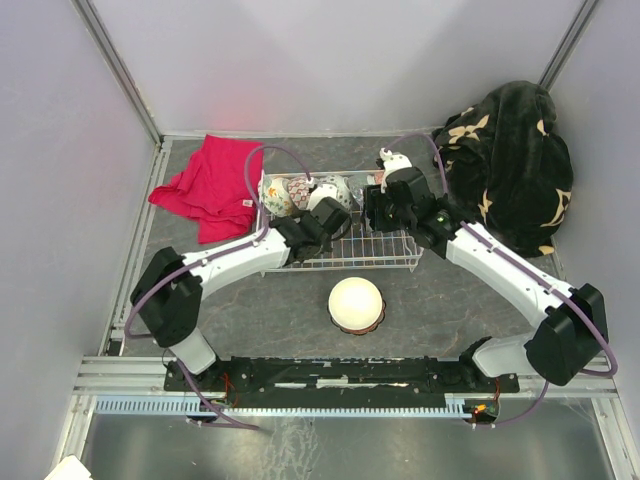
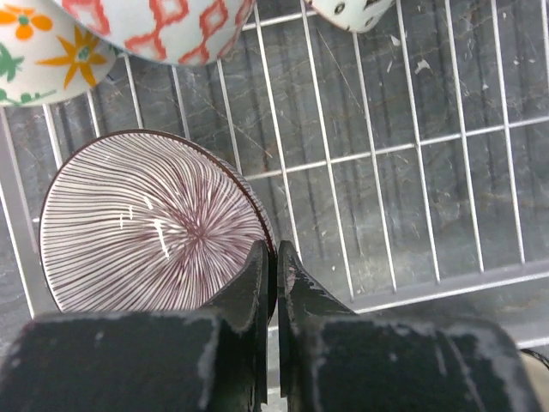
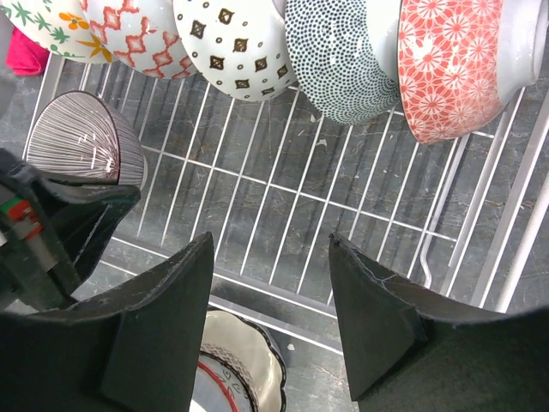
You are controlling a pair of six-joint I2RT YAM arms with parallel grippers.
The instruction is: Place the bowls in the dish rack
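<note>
A brown-and-white striped bowl [image 2: 154,223] is tipped over the wire rack [image 2: 377,154] at its left part. In the left wrist view my left gripper is shut on its rim, with the two fingers close together. The same bowl [image 3: 81,137] shows beside the left gripper in the right wrist view. My right gripper stands open above the rack, its fingers apart and nothing between them. Along the rack's back, bowls lean in a row: a floral bowl [image 3: 56,26], a red-diamond one [image 3: 137,34], a brown-square one [image 3: 232,47], a teal-dotted one [image 3: 339,60] and a red-flowered one [image 3: 448,69].
More bowls lie stacked in front of the rack, a cream bowl [image 1: 355,303] on top. A red cloth [image 1: 215,185] lies at the left, a dark flowered blanket [image 1: 510,165] at the right. The front middle of the rack is empty.
</note>
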